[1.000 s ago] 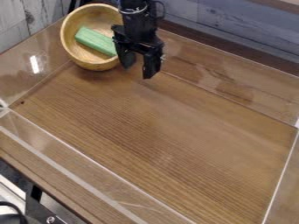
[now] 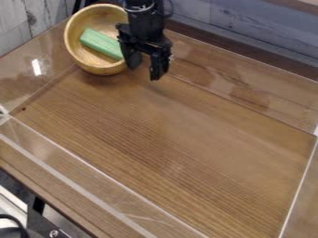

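A black robot arm reaches down from the back edge of the tray, with my gripper [image 2: 145,59] low at its end and open, just right of a pale wooden bowl [image 2: 84,49]. A green block [image 2: 100,44] lies in the bowl, partly hidden at its right end by the arm. I see nothing clearly held between the fingers.
The wooden floor of the tray [image 2: 187,139] is bare across the middle, front and right. Light walls edge it at the back and left, with the bowl in the back left corner.
My arm has shifted very slightly to the left. The bowl and green block look unchanged.
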